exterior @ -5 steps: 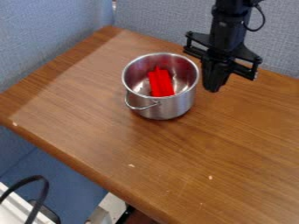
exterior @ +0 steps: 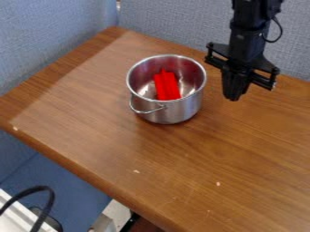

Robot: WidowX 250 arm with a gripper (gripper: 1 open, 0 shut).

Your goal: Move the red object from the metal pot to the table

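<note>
The red object (exterior: 168,85) lies inside the metal pot (exterior: 179,113), leaning along its inner wall. My black gripper (exterior: 237,87) is to the right of the pot, apart from it and over the table's far right part. Its fingers point down and look like one dark shape, so whether they are parted cannot be made out. No red shows at the fingers. The wooden table (exterior: 158,172) is bare around the pot.
A grey wall (exterior: 182,23) borders the table's far side. At the lower left, past the table edge, are a blue surface (exterior: 61,181) and a black cable (exterior: 46,204). Free table lies in front and on both sides of the pot.
My gripper has shifted to the right and slightly nearer the camera, away from the pot. The pot and the red object have stayed where they were.
</note>
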